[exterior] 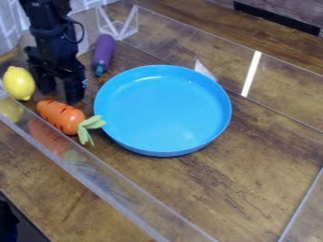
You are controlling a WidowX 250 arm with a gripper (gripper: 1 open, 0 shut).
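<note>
The black gripper (56, 76) reaches down at the upper left, low over the table just right of a yellow lemon (18, 83); its fingers are dark and hard to make out, so whether it is open or shut is unclear. An orange toy carrot (63, 116) with green leaves lies below it. A purple eggplant (106, 52) lies to its upper right. A large blue plate (163, 110) sits in the middle.
Clear plastic walls (139, 203) border the area, with a small white marking near the plate's upper right. The wooden table (240, 180) is free on the right and lower right.
</note>
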